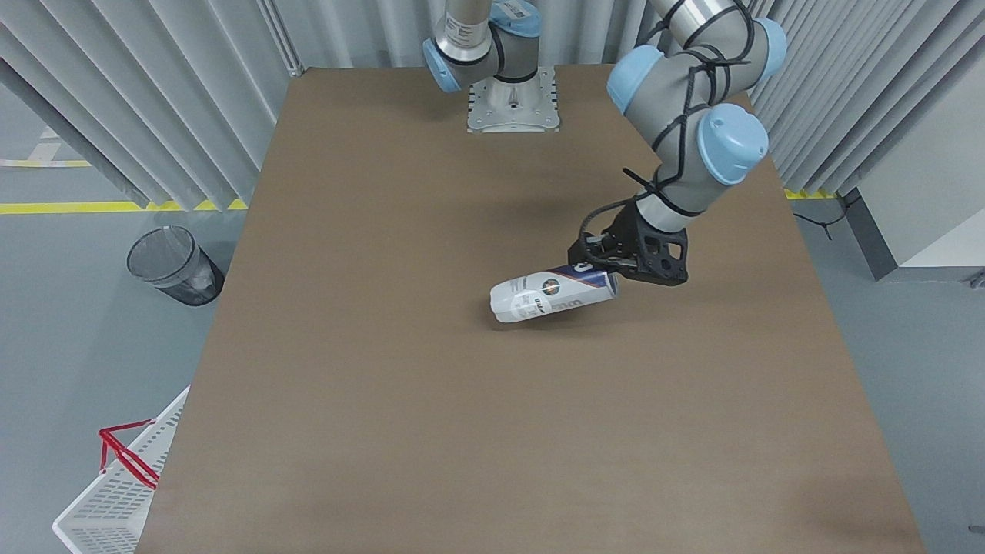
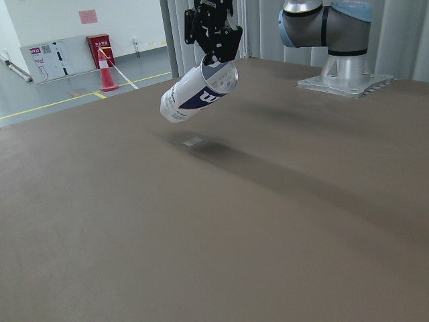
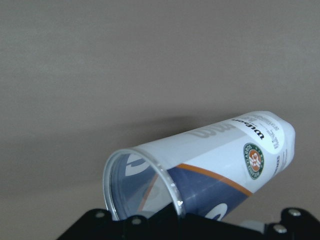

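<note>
My black gripper [image 1: 614, 263] is shut on the open rim of a white and navy Wilson tube [image 1: 545, 294], which is held tilted, its closed end pointing left in the front view. The left view shows the tube [image 2: 194, 94] hanging above the brown table [image 2: 134, 235], casting a shadow. In the wrist view the tube [image 3: 230, 160] lies diagonally with its open mouth at the black gripper along the bottom edge; the fingertips are partly hidden.
My arm's base [image 1: 512, 106] stands at the table's back. Off the left edge are a grey bin [image 1: 175, 268] and a white basket [image 1: 115, 512]. The tabletop [image 1: 462, 425] is otherwise clear, with a small pale patch [image 2: 193, 141] beneath the tube.
</note>
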